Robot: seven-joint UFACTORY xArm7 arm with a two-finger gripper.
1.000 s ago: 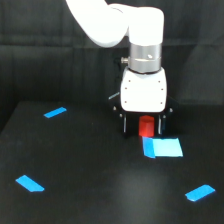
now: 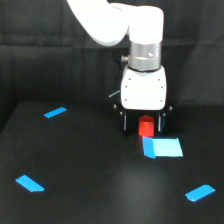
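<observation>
A red block (image 2: 146,126) stands on the dark table, directly below the white hand of my arm. My gripper (image 2: 145,126) points down over it, its dark fingers spread wide to the left and right of the block. The fingers look open, with dark space showing between the fingers and the block's sides. The fingertips are hard to make out against the black surface. Just in front of the block lie a blue piece (image 2: 148,148) and a light blue square (image 2: 168,147), side by side.
Strips of blue tape lie on the dark table: one at the back left (image 2: 55,112), one at the front left (image 2: 29,184) and one at the front right (image 2: 200,192). A dark curtain (image 2: 50,50) hangs behind. The table's left and front are otherwise clear.
My hand sits very slightly higher in the picture than before. The red block and the blue pieces have not visibly moved.
</observation>
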